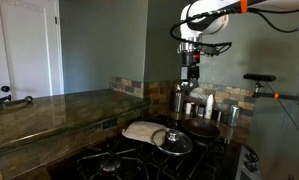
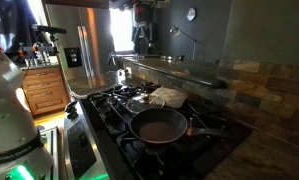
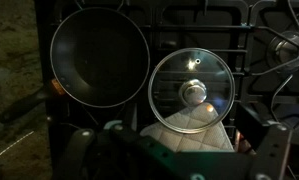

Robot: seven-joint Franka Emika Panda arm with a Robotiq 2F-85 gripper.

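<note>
High above the stove, my gripper (image 1: 190,78) hangs clear of everything; in the wrist view its dark fingers stand wide apart along the lower edge, nothing between them. Below it, a round glass lid (image 3: 209,73) with a metal rim and a centre knob (image 3: 193,93) lies on the stove. Beside the lid sits a dark frying pan (image 2: 159,125), which looks empty, its handle (image 2: 205,131) pointing toward the tiled wall. A pale quilted cloth (image 3: 196,137) lies partly under the lid's edge, its far part hidden by the gripper.
Black burner grates (image 2: 109,113) surround the pan and lid. Bottles and canisters (image 1: 209,107) stand by the backsplash behind the stove in exterior view 1. A raised stone counter (image 1: 59,113) runs alongside. The air between gripper and stove is free.
</note>
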